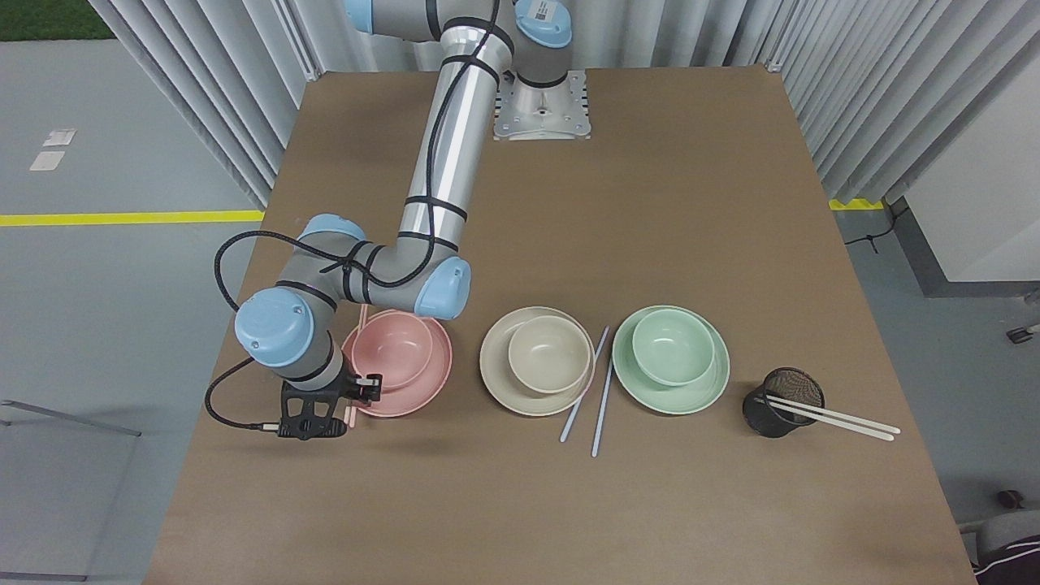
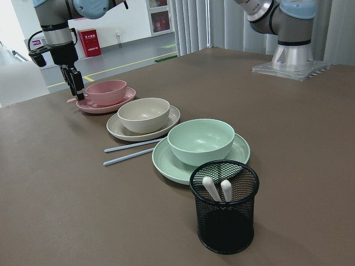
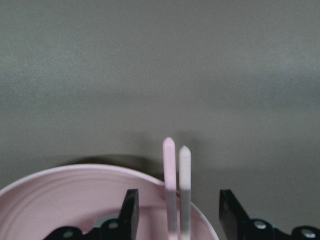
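In the front view my black gripper (image 1: 332,410) is low over the left side of the pink plate (image 1: 422,385), which carries a pink bowl (image 1: 395,346). In the wrist view the fingers stand open, with a pair of pink chopsticks (image 3: 170,185) lying between them across the plate's rim. The left view shows the fingertips (image 2: 79,95) down at the level of that plate. Whether they touch the table is unclear.
To the right stand a cream plate (image 1: 502,370) with bowl, blue chopsticks (image 1: 601,409), a green plate (image 1: 717,380) with bowl, and a black mesh cup (image 1: 765,418) with white chopsticks. The table is bare in front and behind.
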